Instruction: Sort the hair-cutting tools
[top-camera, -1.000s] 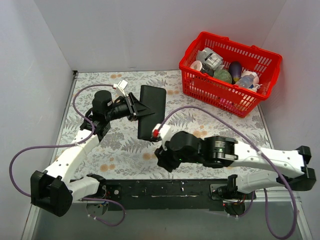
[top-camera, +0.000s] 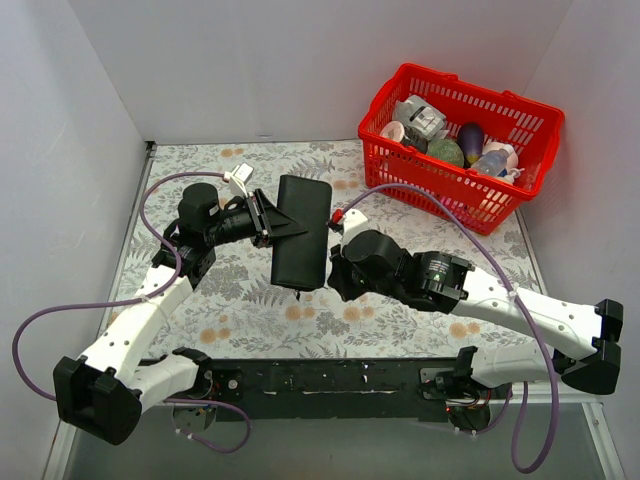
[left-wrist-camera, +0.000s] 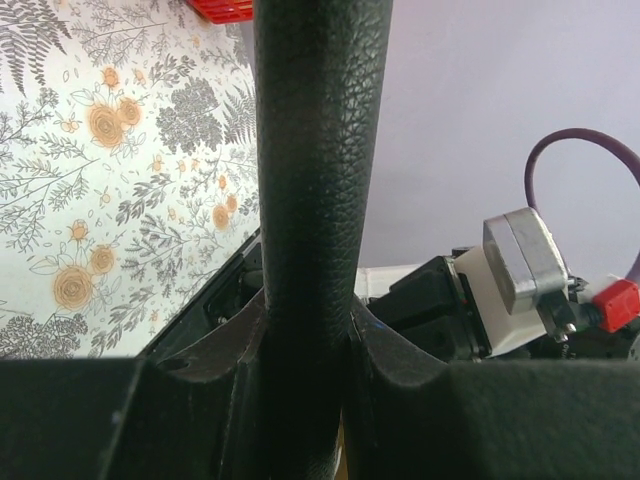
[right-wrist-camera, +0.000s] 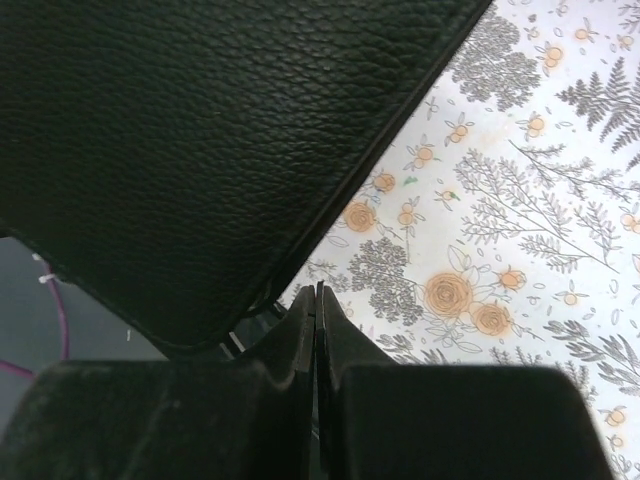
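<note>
A black leather-textured case (top-camera: 302, 240) is held up off the table, its long sides running front to back in the top view. My left gripper (top-camera: 276, 222) is shut on it from the left; in the left wrist view the case (left-wrist-camera: 318, 170) stands edge-on between the fingers. Close by the case's right side is my right gripper, its fingertips together with nothing between them. The case (right-wrist-camera: 200, 150) fills the upper left of the right wrist view. A tiny zipper pull (top-camera: 297, 294) hangs at the case's front edge, outside the right fingers.
At the back right stands a red basket (top-camera: 460, 180) containing a bottle, an eggplant and other items. The flower-patterned tabletop (top-camera: 235, 300) is bare around the case. Grey walls close in the sides and back.
Just under a second ago, my right gripper closed near the case's front edge and missed the tiny zipper pull. The left gripper and case have barely shifted.
</note>
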